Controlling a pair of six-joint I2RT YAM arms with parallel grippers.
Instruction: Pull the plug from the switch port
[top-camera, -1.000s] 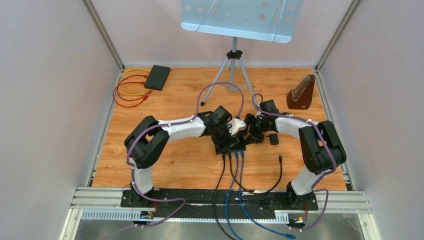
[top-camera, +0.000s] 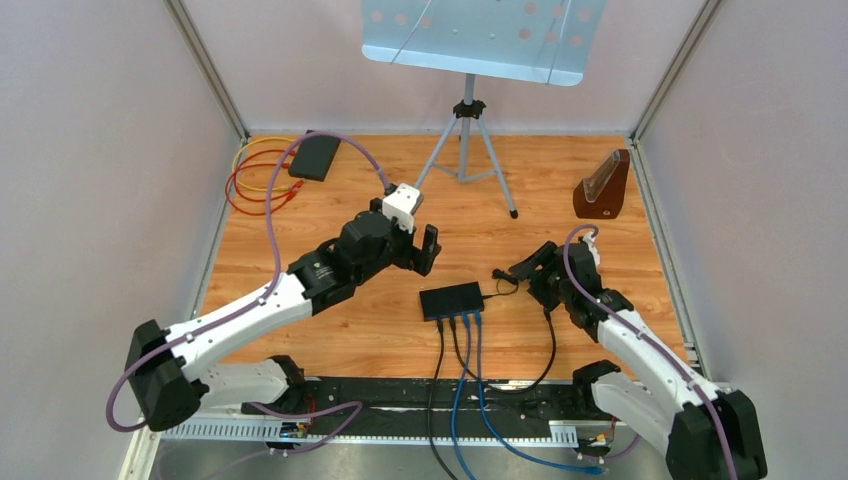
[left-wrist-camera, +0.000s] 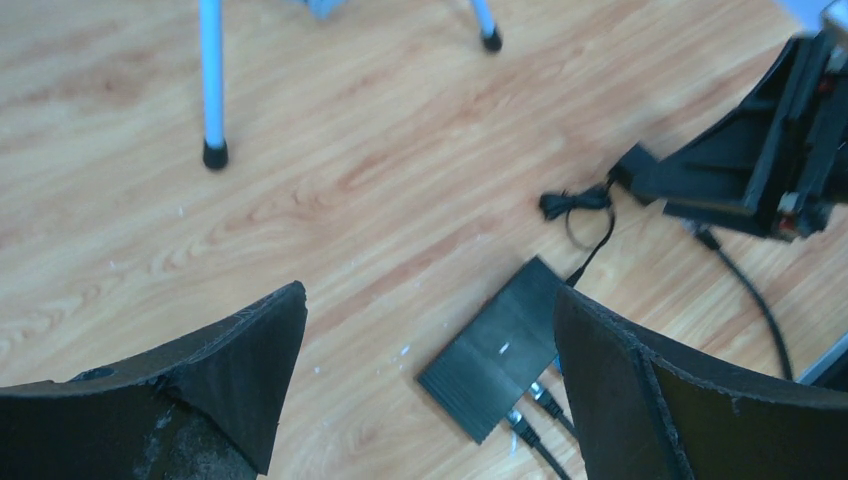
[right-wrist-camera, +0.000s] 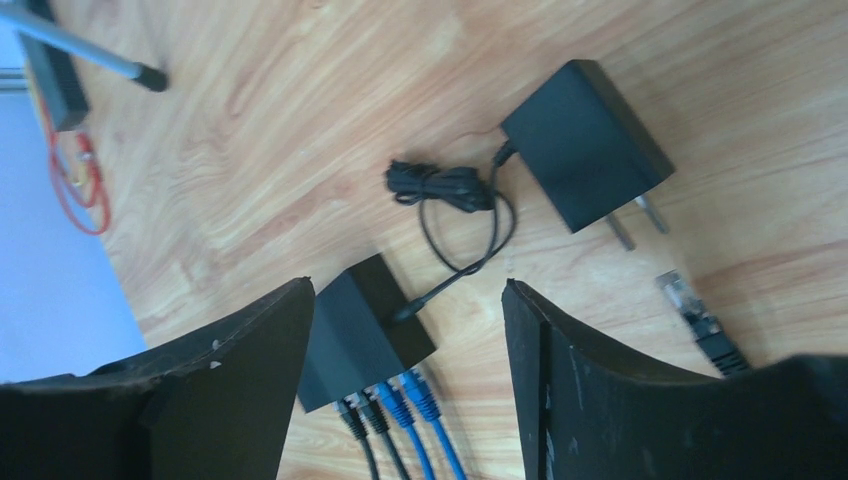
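Observation:
The black switch (top-camera: 451, 301) lies on the wooden table with two black cables and two blue cables (right-wrist-camera: 427, 397) in its front ports. A third black lead (right-wrist-camera: 405, 312) enters its side. Behind and left of the switch, my left gripper (top-camera: 425, 252) hangs open and empty. My right gripper (top-camera: 529, 285) is over the table to the right of the switch, its fingers apart with nothing between them. A loose black cable end with a clear plug (right-wrist-camera: 680, 293) rests on the wood near the right gripper.
The power adapter (right-wrist-camera: 585, 145) with bared prongs and its bundled lead (right-wrist-camera: 440, 186) lie right of the switch. Further back stand the music stand (top-camera: 467, 120) and a brown metronome (top-camera: 602, 185). A dark box (top-camera: 315, 157) and red and yellow cables (top-camera: 250, 185) sit back left.
Both arms have drawn away from the switch, the left one back and leftward, the right one to the right. The switch sits slightly left of where it was a second ago.

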